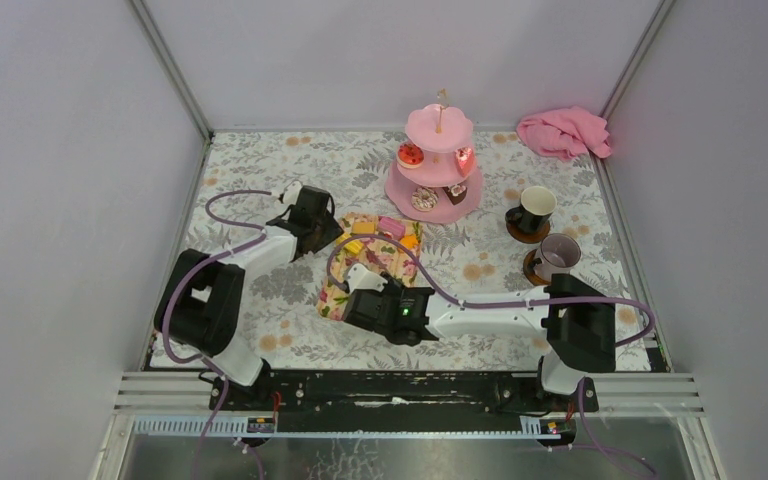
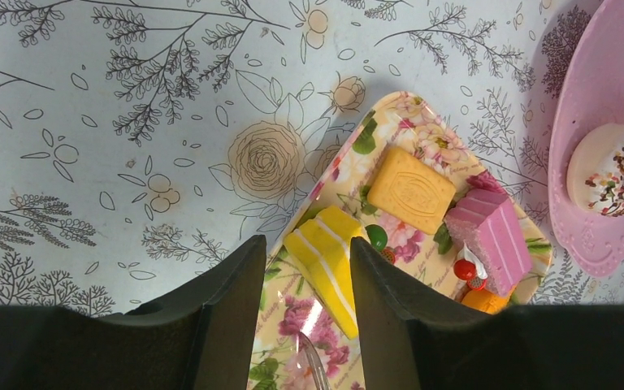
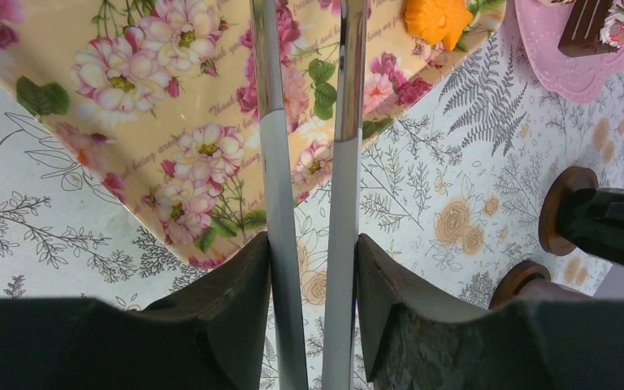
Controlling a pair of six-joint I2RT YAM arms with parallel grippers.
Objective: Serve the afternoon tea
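A floral tray (image 1: 330, 300) holds a yellow cake slice (image 2: 325, 268), a biscuit (image 2: 410, 187), a pink cake slice (image 2: 487, 236) and an orange piece (image 3: 435, 20). My left gripper is at the tray's left edge, fingers parted over the yellow slice; whether it touches is unclear. My right gripper is over the tray with long metal tongs (image 3: 275, 162) between its fingers, their tips out of frame. The pink tiered stand (image 1: 438, 126) stands behind, with cakes on two tiers.
Two mugs (image 1: 537, 203) on coasters stand at the right, and a pink cloth (image 1: 565, 130) lies at the back right corner. The back left of the table is clear.
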